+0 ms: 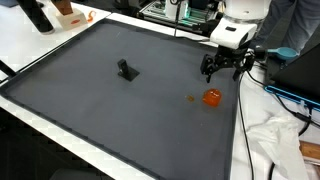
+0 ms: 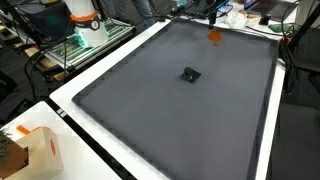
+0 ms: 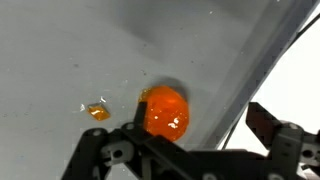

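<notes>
On the grey board lies a round orange, glossy object (image 1: 212, 97), close to the board's edge; in the wrist view the orange object (image 3: 165, 112) is partly covered by the left finger. My gripper (image 1: 224, 68) is just behind and above it, fingers wide apart and nothing held. Seen from the wrist, the gripper has a finger on either side, with the orange object nearer the left one. A small orange piece (image 3: 98, 110) rests a little to the left of it. In exterior view 2 the orange object (image 2: 214, 36) shows at the far end of the board.
A small black object (image 1: 126, 70) stands alone near the middle of the board (image 1: 120, 110). White cloth or plastic (image 1: 275, 140) and dark cables lie just off the board's right edge. Most of the board's middle is bare.
</notes>
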